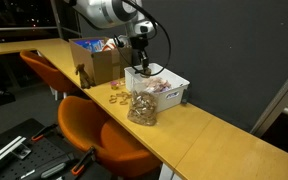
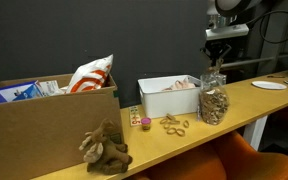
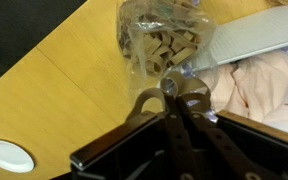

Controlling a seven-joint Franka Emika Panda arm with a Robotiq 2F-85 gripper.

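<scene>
My gripper is shut, with thin tan loops (image 3: 147, 99) at its fingertips, seemingly pinched there. In exterior view 1 the gripper (image 1: 141, 66) hangs in the air by the near left part of the white box (image 1: 169, 97). Exterior view 2 shows it above the clear bag (image 2: 213, 103), which stands on the table full of tan ring-like pieces. Seen from the wrist, the bag (image 3: 164, 38) lies just beyond the fingertips. More tan loops (image 2: 172, 124) lie loose on the table, left of the bag.
Soft pale items (image 3: 249, 88) fill the white box. At the left stands a large cardboard box (image 2: 49, 130) with packets in it, a brown plush toy (image 2: 106, 149) before it. A white plate (image 2: 268, 85) lies at the far right. Orange chairs (image 1: 99, 135) line the table's front edge.
</scene>
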